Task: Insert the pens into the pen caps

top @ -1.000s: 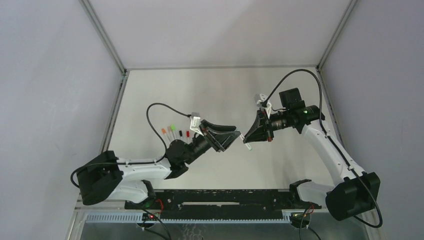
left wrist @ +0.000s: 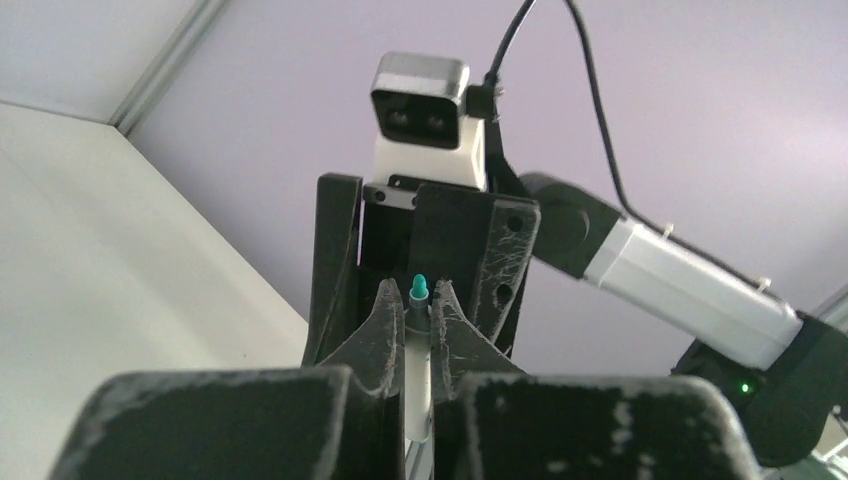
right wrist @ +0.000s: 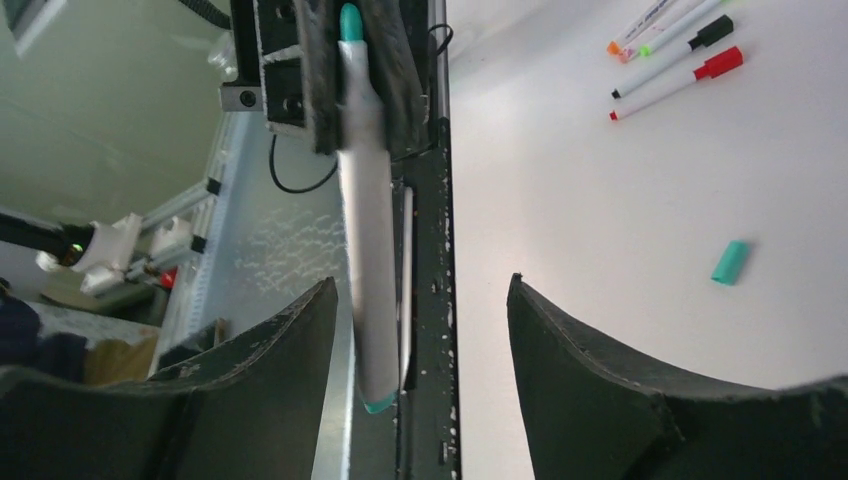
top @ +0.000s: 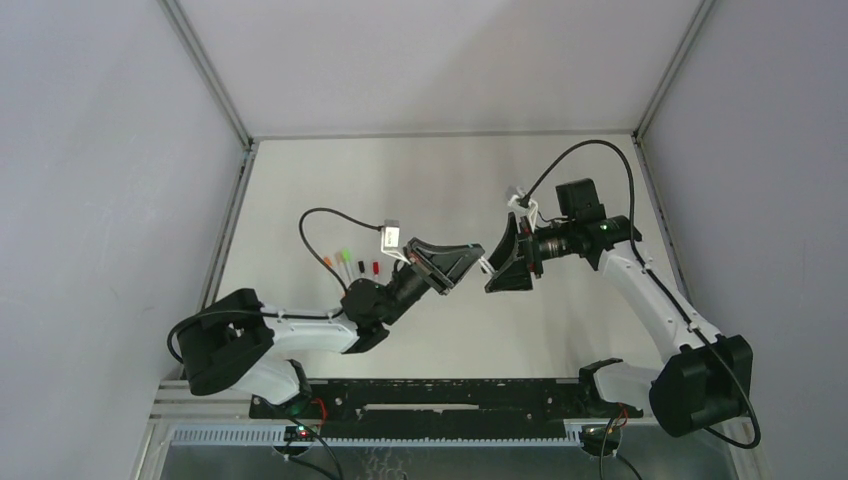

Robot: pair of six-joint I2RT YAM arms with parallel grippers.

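Observation:
My left gripper (top: pixel 475 258) is shut on a white pen with teal ends, held upright between its fingertips in the left wrist view. My right gripper (top: pixel 500 262) faces it from the right, open, with the pen's lower part in front of its fingers in the right wrist view. A loose teal cap (right wrist: pixel 731 261) lies on the table below. Capped pens with red (right wrist: pixel 722 61), black and other coloured caps lie together left of centre, partly behind the left arm from above.
The white table (top: pixel 430 180) is clear at the back and front right. A black rail (top: pixel 520 398) runs along the front edge, and grey walls enclose both sides and the back.
My right gripper has opened away from the pen, which now sits in my left gripper. The left gripper has shifted slightly right and up since a second ago.

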